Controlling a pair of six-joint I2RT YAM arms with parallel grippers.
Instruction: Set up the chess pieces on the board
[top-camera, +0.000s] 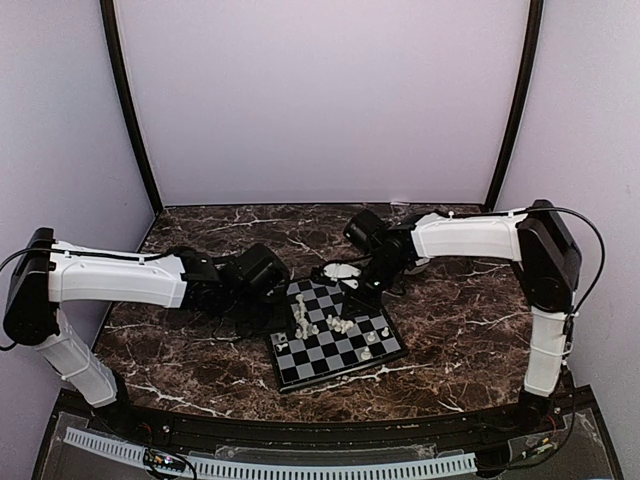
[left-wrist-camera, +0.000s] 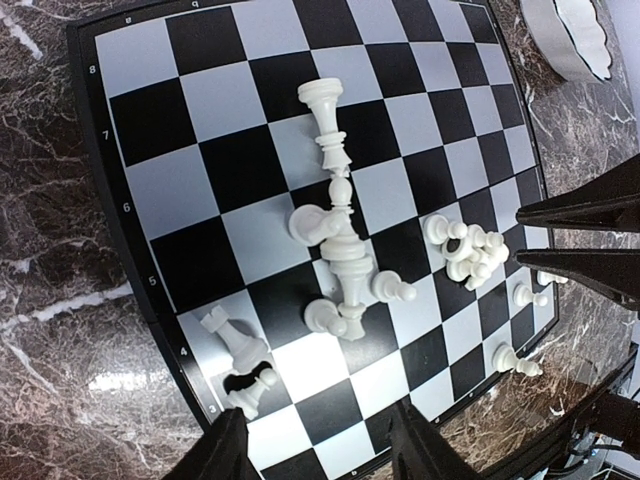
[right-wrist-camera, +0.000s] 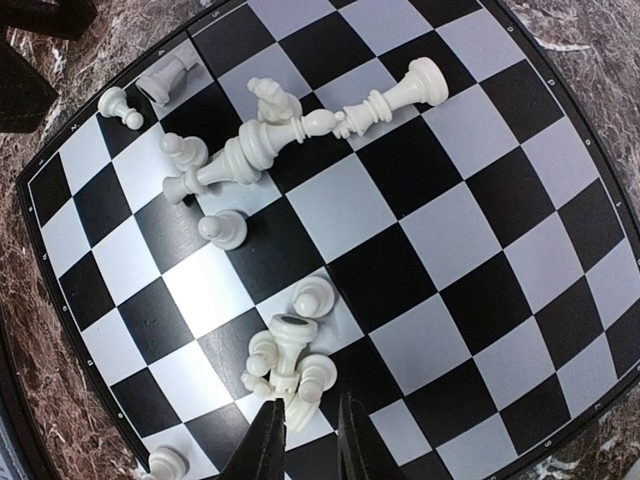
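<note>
White chess pieces lie in groups on the chessboard (top-camera: 322, 365): a long row of fallen pieces (left-wrist-camera: 346, 256) at the centre, a cluster (right-wrist-camera: 292, 345), upright pawns (right-wrist-camera: 226, 229) and two fallen pieces (left-wrist-camera: 236, 338) near a border. My left gripper is open above the board, nothing between its fingers. My right gripper hangs above the board just beside the cluster, its fingers close together; nothing clearly shows between them.
Dark marble table (top-camera: 470, 340) surrounds the board, with free room at both sides. A white container (left-wrist-camera: 575, 35) stands beyond the board, partly behind the right arm in the top view.
</note>
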